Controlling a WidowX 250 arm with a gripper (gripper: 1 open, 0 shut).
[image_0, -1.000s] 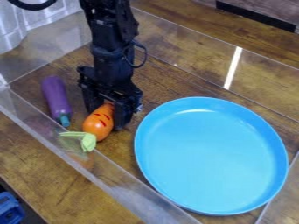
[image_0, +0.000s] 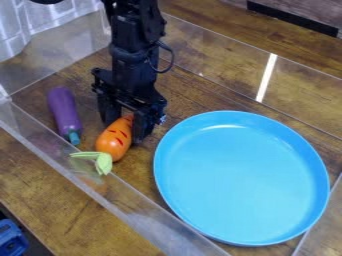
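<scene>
An orange toy carrot (image_0: 115, 140) with a pale green top (image_0: 92, 161) lies on the wooden surface. The black gripper (image_0: 123, 115) is low over the carrot's upper end, its fingers partly hiding it; whether they close on it is unclear. A purple toy vegetable (image_0: 62, 107), likely an eggplant, lies to the left. A large blue plate (image_0: 239, 177) sits to the right.
Clear low walls (image_0: 27, 137) border the work area at the left and front. The wooden surface is free behind the plate, toward the upper right. A blue object (image_0: 8, 240) is at the bottom left corner, outside the wall.
The gripper has shifted very slightly up, and more of the carrot shows beneath it. The plate and the purple toy have not moved.
</scene>
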